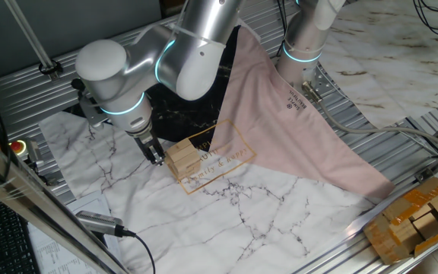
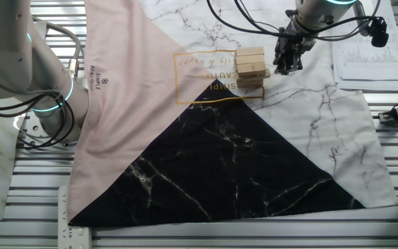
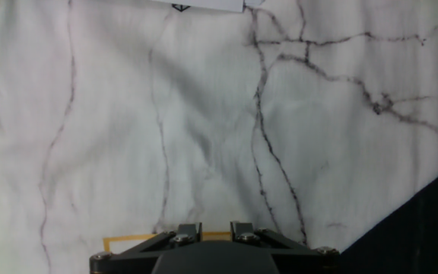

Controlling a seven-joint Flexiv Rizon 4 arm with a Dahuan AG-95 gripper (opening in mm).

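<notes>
A small stack of pale wooden blocks [image 1: 182, 159] sits on the marble-patterned cloth, over the gold-framed lettering. Just beside that stack, on its left in exterior view 1, my gripper [image 1: 158, 159] points down. From the opposite side, in exterior view 2, the gripper [image 2: 288, 68] is to the right of the blocks [image 2: 251, 63], and a narrow strip of cloth appears between them. At the bottom of the wrist view, the gripper's [image 3: 216, 230] two fingertips stand apart, with only cloth and part of the gold line showing between them. No block appears in the wrist view.
A taped cardboard box [image 1: 392, 237] holding more wooden blocks lies at the right edge. A metal post [image 1: 36, 164] and a cabled device [image 1: 101, 224] stand at the left. The white marbled cloth [image 1: 272, 221] in front of the stack is clear.
</notes>
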